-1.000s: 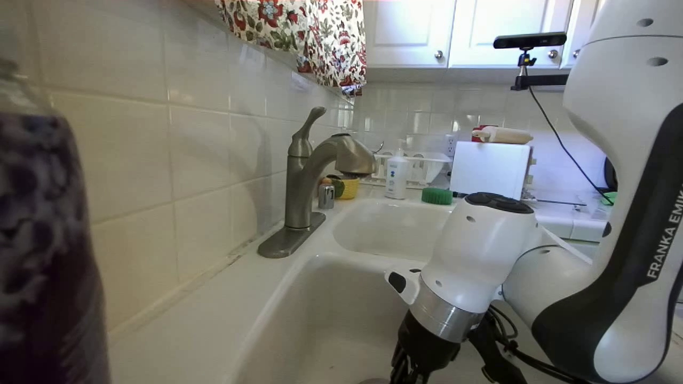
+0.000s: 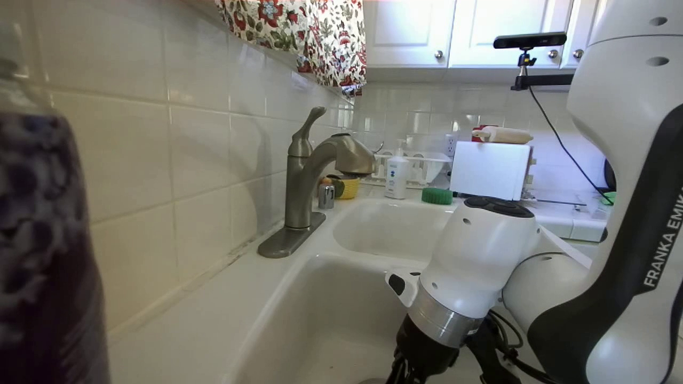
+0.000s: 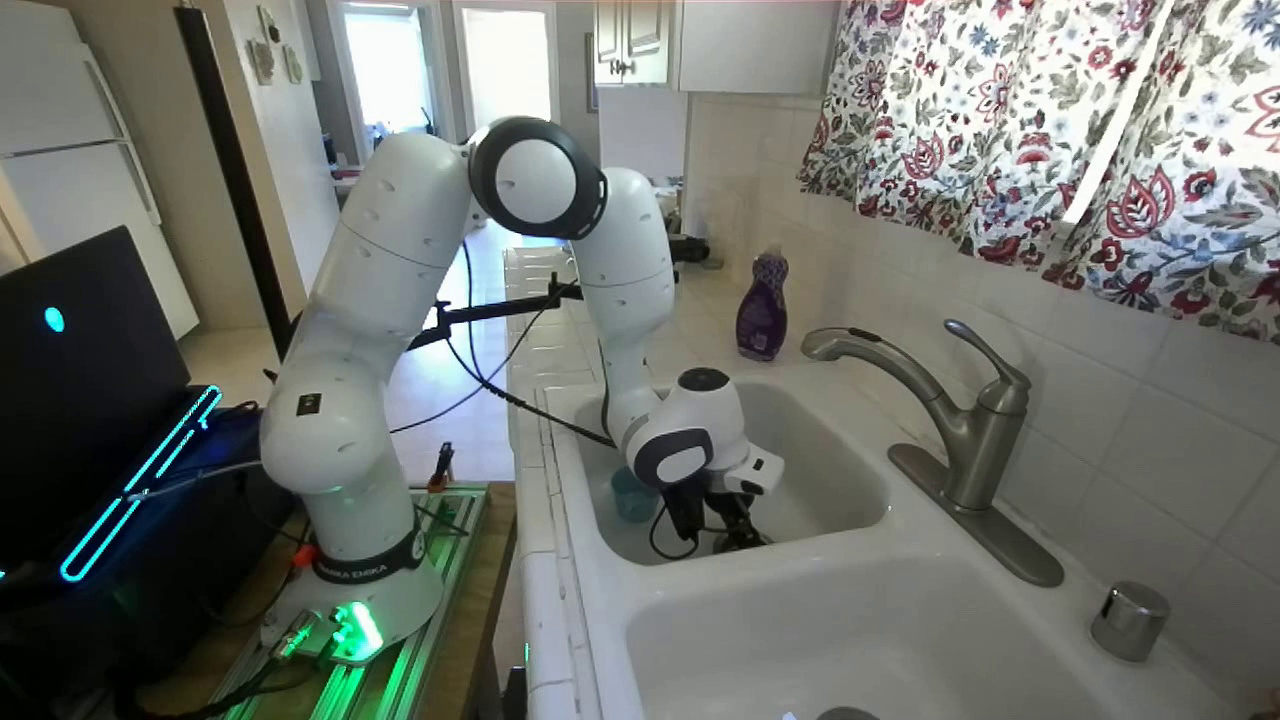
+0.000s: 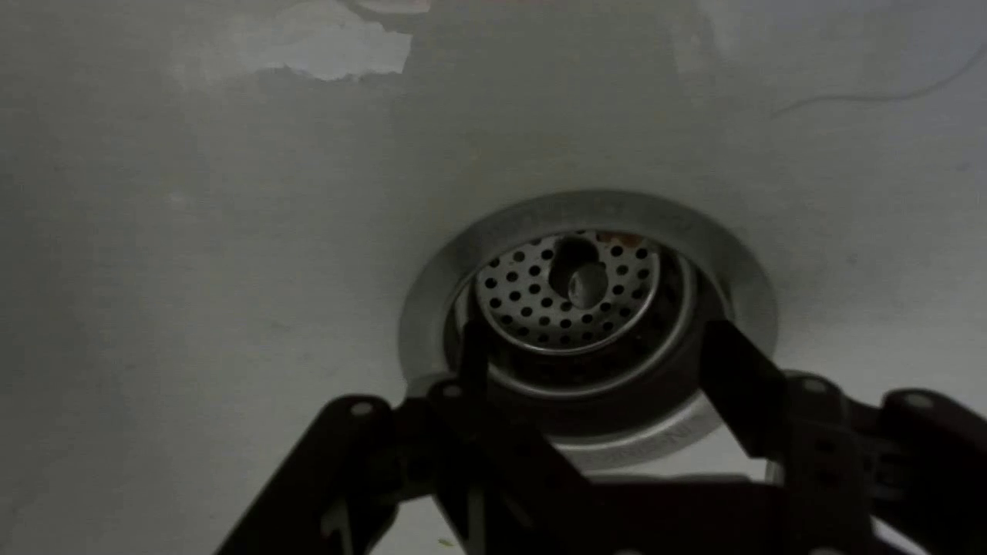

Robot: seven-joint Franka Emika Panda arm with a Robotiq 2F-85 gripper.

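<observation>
My gripper is low in the far basin, its two dark fingers standing apart on either side of the sink drain in the wrist view. Inside the metal drain ring [image 4: 592, 205] lies a perforated strainer basket [image 4: 532, 301] with a small round knob [image 4: 587, 285]. The strainer shows between and beyond the fingertips, and I see no contact with it. How far the fingers reach into the drain opening cannot be judged. In exterior view 2 the gripper [image 3: 734, 530] is partly hidden by the basin divider.
A teal cup [image 3: 633, 494] stands in the same basin, beside the gripper. The faucet [image 3: 948, 420] rises behind the sink. A purple bottle [image 3: 763, 306] stands on the counter past the basin. The near basin [image 3: 840, 624] has free room.
The arm's wrist and gripper have sunk slightly lower into the basin. Around them, nothing else has visibly moved.
</observation>
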